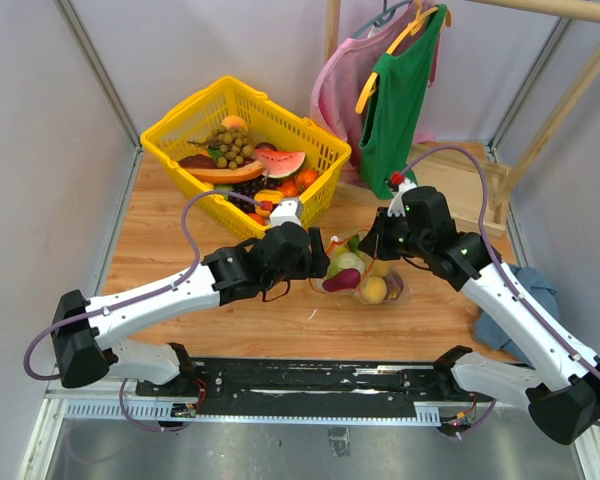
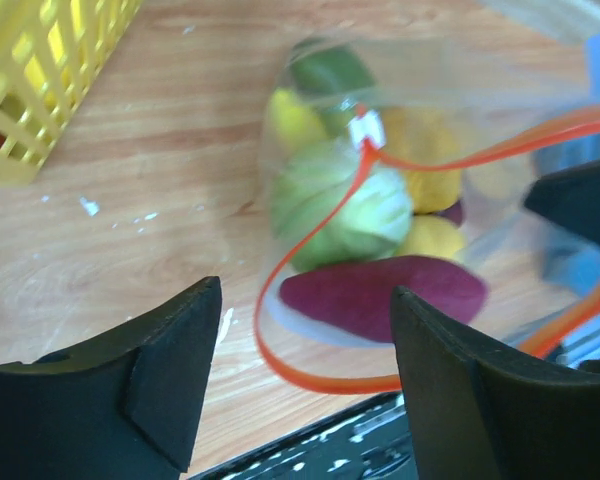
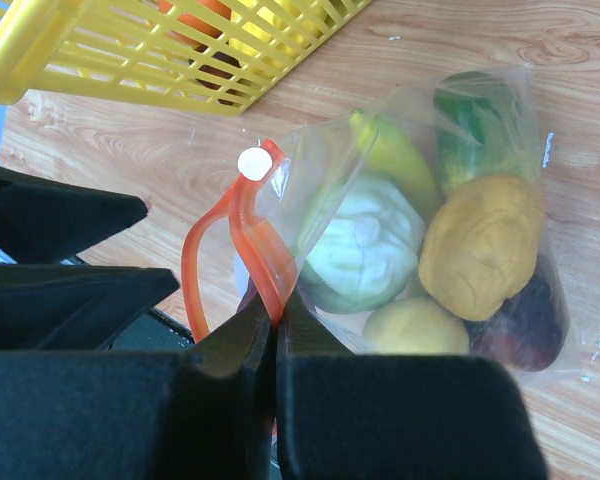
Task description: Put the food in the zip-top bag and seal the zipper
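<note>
The clear zip bag [image 1: 370,280] lies on the table holding produce: a purple eggplant [image 2: 370,295], cabbage [image 3: 360,240], potato [image 3: 480,240], cucumber and other pieces. Its orange zipper strip forms an open loop in the left wrist view. My right gripper is shut on the zipper strip at the bag's mouth. My left gripper is part open beside the bag's open edge, its fingertips either side of a gap by the orange strip, holding nothing that shows.
A yellow basket [image 1: 180,130] of fruit stands behind. A wooden tray [image 1: 450,175] and hanging clothes are at the back right, blue cloth [image 1: 520,310] at the right. Table space is clear at the left.
</note>
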